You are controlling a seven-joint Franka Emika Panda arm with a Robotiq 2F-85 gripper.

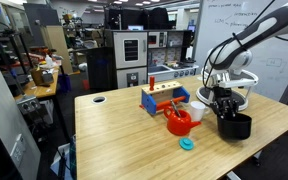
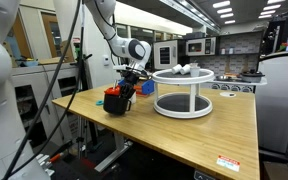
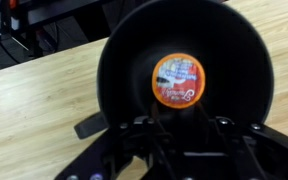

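A black pot with a side handle stands near the right front edge of the table. My gripper points down over its far left side. In the wrist view the pot fills the middle, with a round orange-rimmed pod inside its outline. The pod's printed lid faces up. Whether it rests on the pot's bottom or touches my fingers cannot be made out. The dark fingers blend into the dark pot, so their spacing is unclear. In exterior view 2 the pot partly shows beneath the arm.
To the pot's left are a red pot, a white mug and a blue lid-like disc. A blue and red organiser stands behind them. Behind the arm is a round white rack. The table's left half is largely clear.
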